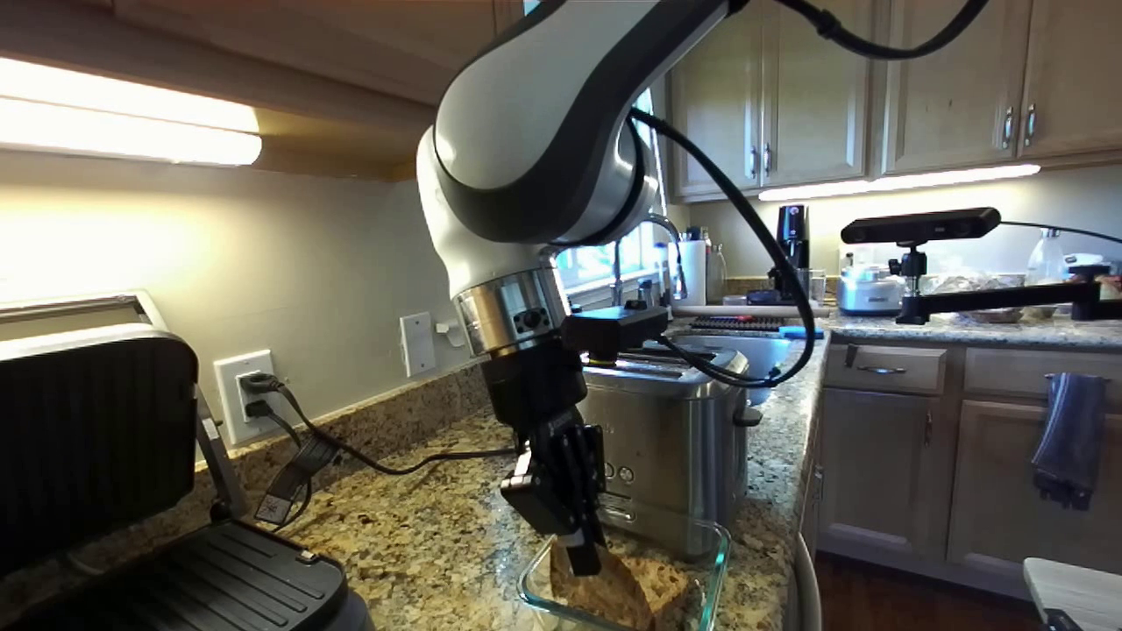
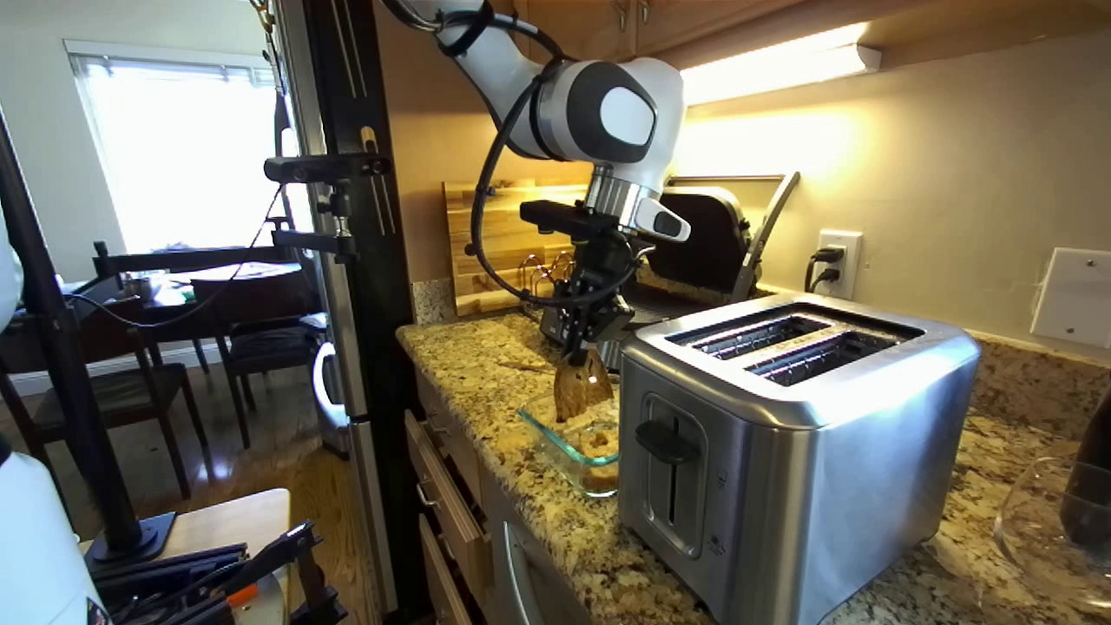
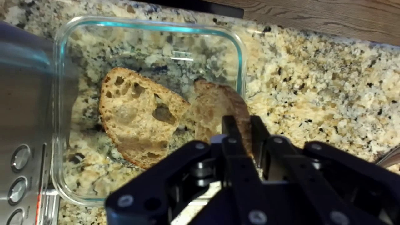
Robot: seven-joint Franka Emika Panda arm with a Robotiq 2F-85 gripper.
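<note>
In the wrist view my gripper is shut on a bread slice [image 3: 212, 105], its crust edge pinched between the black fingers. Exterior view 2 shows this slice [image 2: 583, 385] hanging steeply from the fingertips, at the far side of the glass dish [image 2: 557, 443]. A second bread slice [image 3: 137, 116] lies flat inside the clear dish [image 3: 150, 24], which has a teal-tinted rim. The held slice's lower part overlaps the dish in exterior view 1, and whether it touches the bottom is hard to tell.
A steel toaster [image 2: 792, 469] with two empty-looking slots stands right beside the dish. An open black grill press [image 1: 158, 547] sits on the granite counter, its cord [image 1: 421, 463] running along the wall side. The counter's front edge lies close to the dish.
</note>
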